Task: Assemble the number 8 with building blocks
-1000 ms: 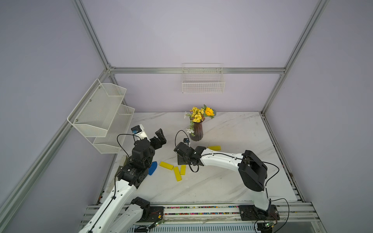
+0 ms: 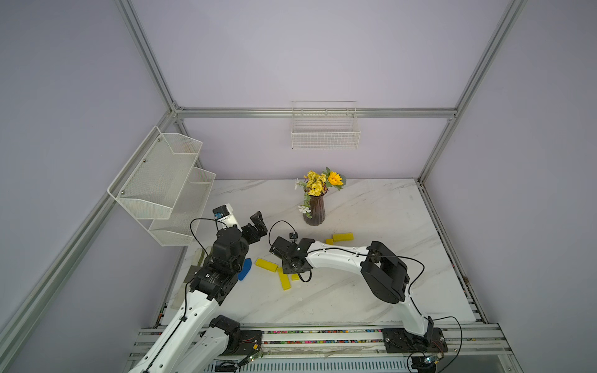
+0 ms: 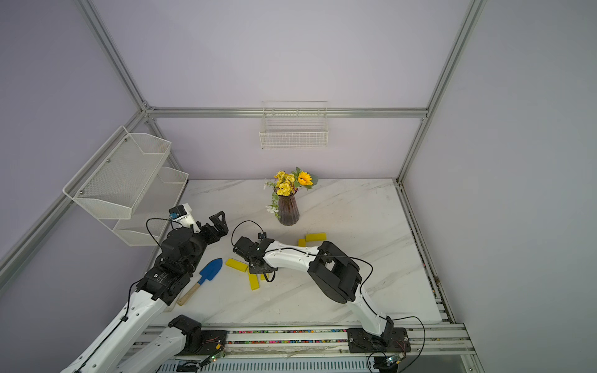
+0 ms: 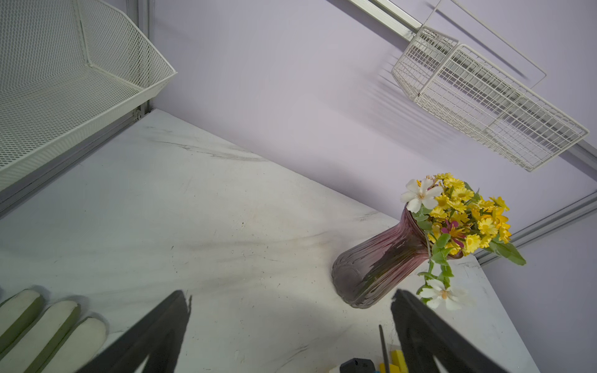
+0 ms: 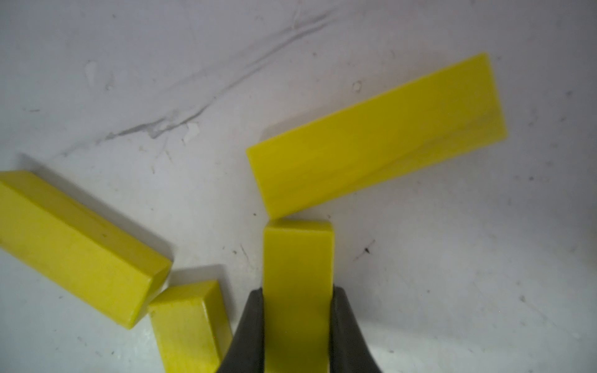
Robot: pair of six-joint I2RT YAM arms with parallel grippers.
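Note:
In the right wrist view, a yellow block (image 5: 298,255) is between the fingers of my right gripper, which press along both its long sides with no gap showing. Its far end meets the corner of a second yellow block (image 5: 379,136), set aslant. To the left lie a slanting block (image 5: 74,242) and a smaller-looking one (image 5: 189,329), almost touching. Whether the gripped block is off the table cannot be told. My left gripper is open and empty, raised over the table's left side. Two yellow blocks, one long (image 2: 342,237), lie behind the right arm.
A flower vase (image 2: 314,210) stands at the back. Near the left arm lies a blue trowel (image 3: 211,268). Wire baskets hang on the left (image 2: 164,177) and back walls (image 2: 325,131). The table's right side (image 2: 410,236) is bare.
The right gripper has come left and forward, down onto the blocks. A small block behind the arm has come into view. The left arm has shifted only slightly.

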